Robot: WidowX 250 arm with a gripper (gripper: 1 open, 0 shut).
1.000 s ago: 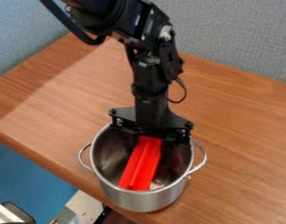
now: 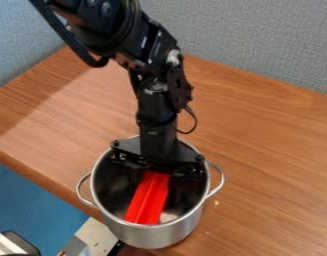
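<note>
A steel pot point(image 2: 150, 234) with two side handles stands near the front edge of the wooden table. My black gripper point(image 2: 154, 166) is down inside the pot's rim, shut on a long red object point(image 2: 148, 198) that slopes toward the front of the pot. The fingertips are mostly hidden by the gripper body and the pot.
The table point(image 2: 259, 150) is bare to the right and behind the pot, up to a grey wall point(image 2: 259, 40). The table's left edge drops to a blue floor point(image 2: 32, 210). Part of a white and black fixture point(image 2: 19, 243) shows at the lower left.
My gripper, the red object and the pot have moved leftward and slightly toward the front of the table over the last second.
</note>
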